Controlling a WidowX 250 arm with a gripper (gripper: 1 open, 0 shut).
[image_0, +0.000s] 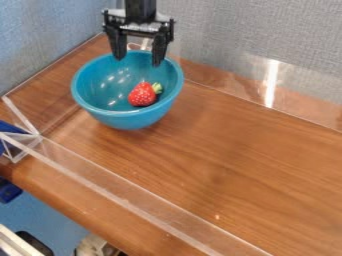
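Observation:
A teal bowl stands on the wooden table, toward its back left. A red strawberry with a pale green top lies inside it, right of the bowl's centre. My black gripper hangs open over the back rim of the bowl, its two fingers spread and nothing seen between them, above and behind the strawberry.
The wooden table is bare to the right and front. Clear plastic edging runs along its left front and back, with white crossed strips and a blue piece at the left. Grey fabric walls stand behind and to the left.

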